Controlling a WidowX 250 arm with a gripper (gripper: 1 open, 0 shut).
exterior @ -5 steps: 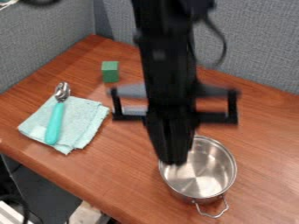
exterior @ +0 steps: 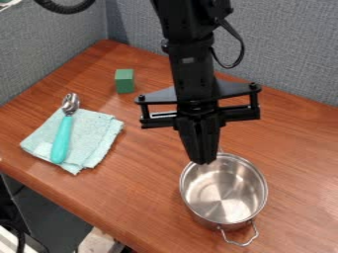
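My black gripper (exterior: 201, 148) hangs pointing down at the centre of the camera view, its tip at the far rim of a steel pot (exterior: 224, 195), covering that part of it in this view. Whether the fingers touch the pot, and whether they are open or shut, I cannot tell. The pot stands on the wooden table with a wire handle at the near side.
A folded pale cloth (exterior: 93, 143) with a teal-handled scoop (exterior: 62, 134) on it lies at the left. A green block (exterior: 125, 81) stands toward the back. The right of the table (exterior: 301, 158) is clear; grey walls border the back.
The arm was lower in the view and blurred about a second ago, with more of the pot covered; its tip is now at the pot's far rim. The pot looks unmoved.
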